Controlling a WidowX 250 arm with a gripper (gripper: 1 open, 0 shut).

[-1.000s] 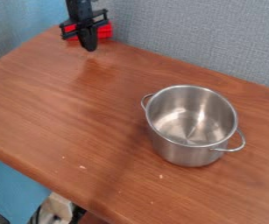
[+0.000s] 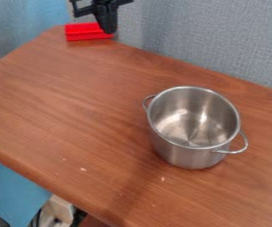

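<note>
My black gripper is at the top of the camera view, just above and partly in front of a red rectangular object at the far back edge of the table. Its fingertips look shut, with nothing visible between them. A steel pot with two handles stands empty on the right side of the wooden table.
The middle and left of the table are clear. A grey padded wall runs along the back edge. At the lower left, beyond the table's edge, are a blue floor and some clutter with cables.
My gripper has risen and moved slightly right, uncovering more of the red object, which stays at the back edge. The pot has not moved.
</note>
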